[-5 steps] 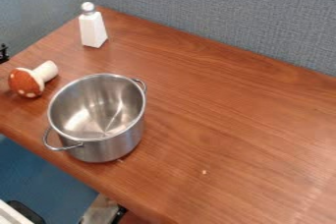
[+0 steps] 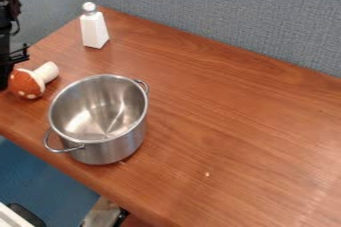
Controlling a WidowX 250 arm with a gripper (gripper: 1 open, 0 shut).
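Note:
A black gripper (image 2: 7,67) reaches in from the left edge, low beside a plush mushroom (image 2: 27,83) with a red spotted cap and white stem that lies on its side on the wooden table. The gripper is partly cut off by the frame, and its fingertips are hard to make out against the cap. A steel pot (image 2: 116,143) with two handles stands to the right of the mushroom.
A white bottle (image 2: 94,32) stands at the back left. The wooden table (image 2: 240,141) is clear across the middle and right. A grey wall runs behind it, and the table's front edge drops off at lower left.
The gripper has come further into view from the left and is now close beside the mushroom. The mushroom, pot and bottle look unmoved.

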